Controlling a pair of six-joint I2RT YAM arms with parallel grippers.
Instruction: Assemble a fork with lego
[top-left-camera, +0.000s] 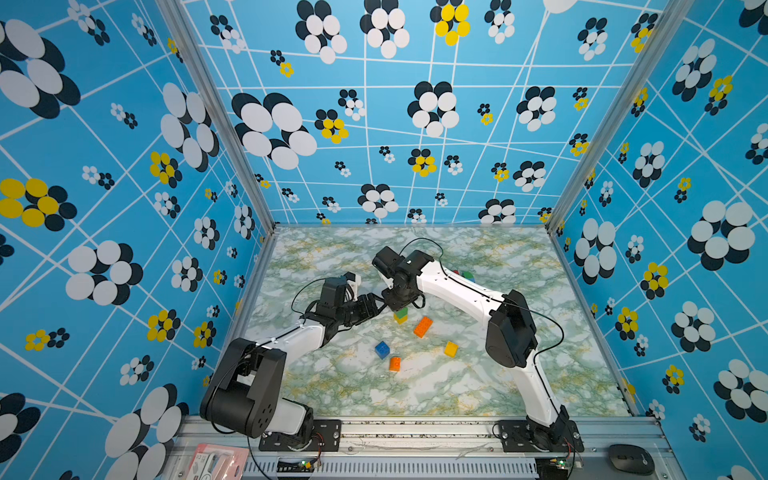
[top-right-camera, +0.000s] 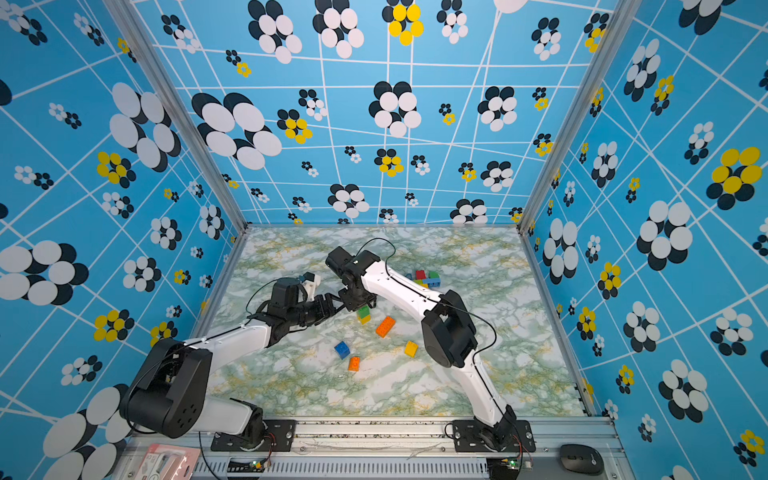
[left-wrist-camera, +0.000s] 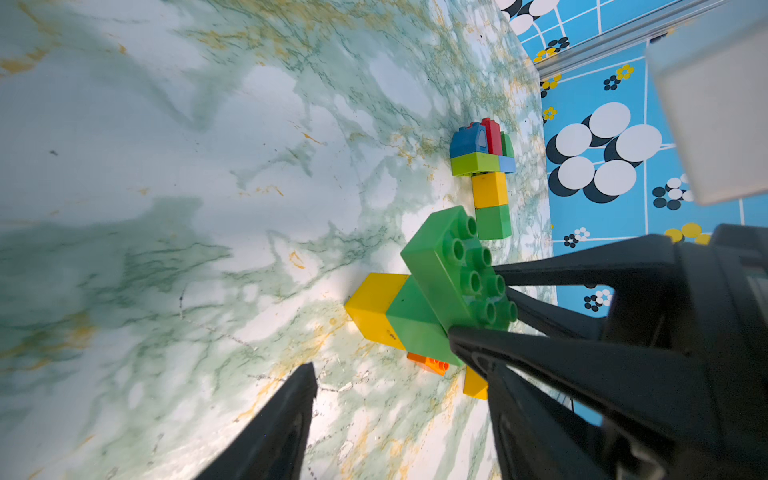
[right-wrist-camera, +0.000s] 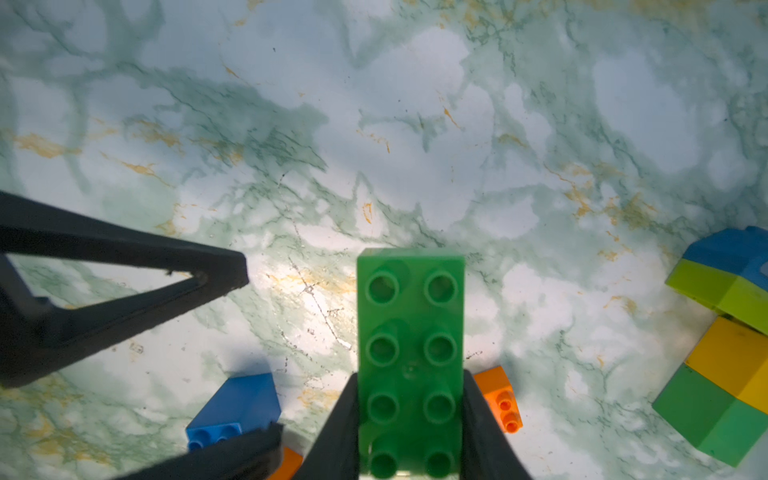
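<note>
In the right wrist view my right gripper is shut on a long green studded brick (right-wrist-camera: 409, 312), held above the table. My left gripper stands open beside it, nothing seen between its fingertips; a left finger also reaches into the right wrist view. Below the held brick in the left wrist view lie a yellow brick (left-wrist-camera: 369, 304) and a green brick (left-wrist-camera: 416, 324) together. A group of blue, red, lime, yellow (left-wrist-camera: 489, 189) and green bricks stands farther back, right of centre.
An orange brick (top-left-camera: 422, 326), a blue brick (top-left-camera: 381, 349), a small orange brick (top-left-camera: 394, 364) and a yellow brick (top-left-camera: 450, 349) lie loose in the front middle. The marble tabletop (top-left-camera: 312, 248) is clear at the back left and along the right side.
</note>
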